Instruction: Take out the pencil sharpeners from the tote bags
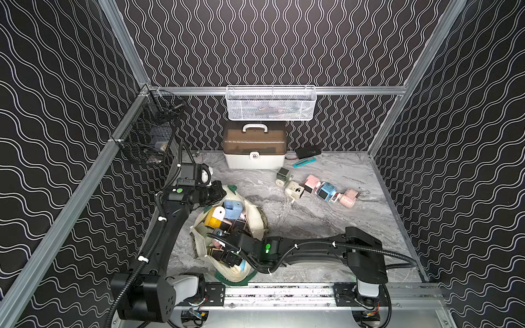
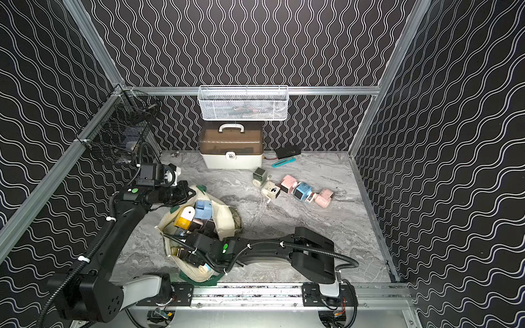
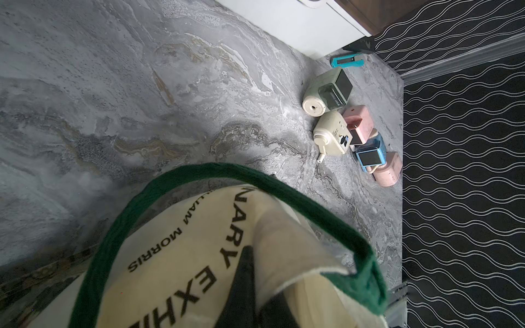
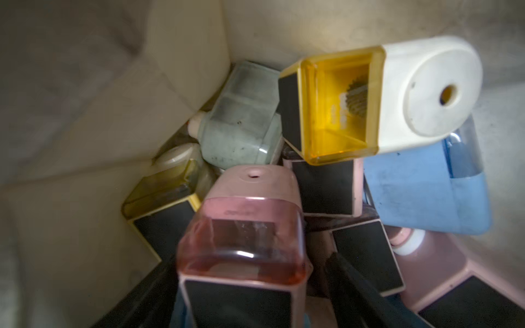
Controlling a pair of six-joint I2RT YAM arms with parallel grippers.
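The cream tote bag [image 1: 253, 218] with green handles stands front left on the table, its mouth spread open. At its far rim is my left gripper, shut with the bag's cloth edge between its fingers. My right gripper reaches down inside the bag and is open, a finger on either side of a pink sharpener [image 4: 251, 229]; a gap shows on the right side. Around it lie a yellow-and-white sharpener [image 4: 355, 104], a blue one [image 4: 426, 186], a grey-green one [image 4: 240, 120], a yellow one [image 4: 164, 196] and more pink ones. Lower layers are hidden.
On the table right of the bag, several sharpeners lie in a row: green [image 3: 328, 90], cream [image 3: 330, 134], pink, blue [image 3: 372, 153]. A teal cutter [image 1: 304, 162] and a brown-lidded box [image 1: 254, 147] are behind. The front right table is free beyond the right arm.
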